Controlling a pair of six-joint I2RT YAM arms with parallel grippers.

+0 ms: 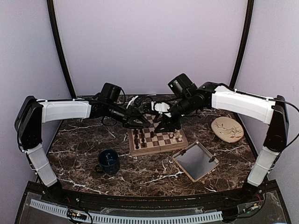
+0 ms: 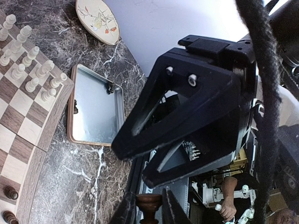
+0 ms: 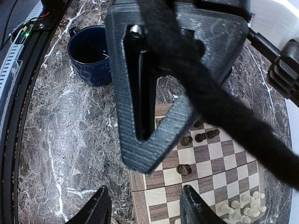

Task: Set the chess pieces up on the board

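The wooden chessboard (image 1: 149,149) has two rows of dark pieces (image 1: 136,140) along its left side and pale pieces (image 1: 175,136) at the right. A lone dark piece (image 3: 183,169) stands apart near the front. Over the middle of the board, the two hands hang close together. My left gripper has a dark, flare-topped piece (image 2: 149,200) between its fingertips, clear of the board and seemingly gripped. My right gripper is wide open, with no piece between its fingers. The arms hide the board's far part in the top view.
A metal tray (image 1: 196,161) lies front right of the board, with small dark items at its edges. A dark blue mug (image 1: 108,161) stands front left. A round decorated plate (image 1: 227,129) rests at the far right. Bare marble lies at the front between mug and tray.
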